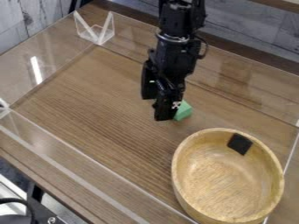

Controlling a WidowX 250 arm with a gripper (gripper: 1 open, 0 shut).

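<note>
My black gripper (163,103) hangs over the middle of the wooden table, low beside a small green block (181,111), which it mostly hides. The dark arm reaches down to it from the top of the view. The fingers are dark and overlap, so their state is hard to make out; I cannot tell whether they touch the block.
A large tan round bowl (228,197) with a small black block (239,144) on its rim area fills the lower right. A clear plastic object (93,28) stands at the back left. The left half of the table (76,114) is otherwise clear.
</note>
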